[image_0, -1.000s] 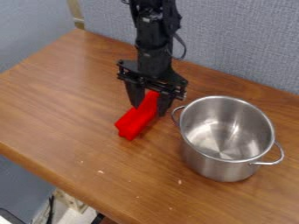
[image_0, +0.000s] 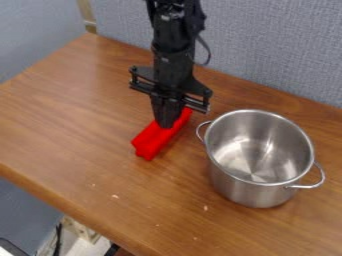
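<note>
A red oblong block (image_0: 155, 140) lies on the wooden table, angled from lower left to upper right. My black gripper (image_0: 168, 108) is just over the upper part of the block, its fingers pointing down; whether anything is between them is hidden at this size. To the right of the block stands a large steel pot (image_0: 259, 158) with two handles.
The table (image_0: 67, 120) is bare to the left and in front. The pot fills much of the right side, its left handle close to the block.
The gripper has closed and shifted a little, its fingers now covering part of the block's top. The block and pot look unmoved.
</note>
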